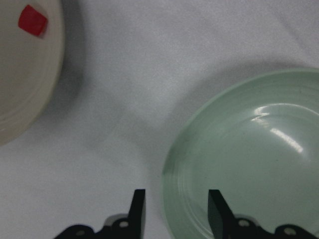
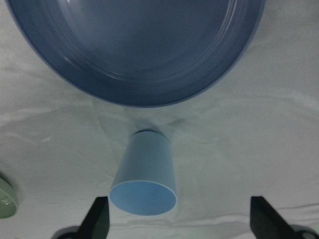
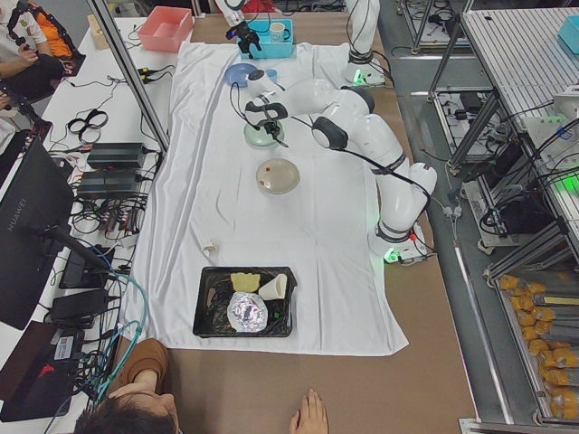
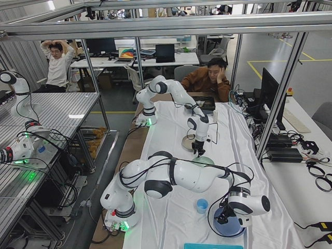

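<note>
My left gripper (image 3: 270,128) is open above the rim of a green plate (image 1: 249,164). A beige plate (image 1: 25,84) holds a small red piece (image 1: 33,20). My right gripper (image 4: 225,211) stands open over the cloth near a blue plate (image 2: 134,55) and a light-blue cup (image 2: 143,174); neither gripper has anything between its fingers.
A blue bin (image 3: 248,50) with a cup sits at the far end, and a black tray (image 3: 208,303) with a foil item at the near end. The cloth (image 3: 271,226) is largely clear between the beige plate and tray. A person's hand (image 3: 309,416) rests beyond the tray.
</note>
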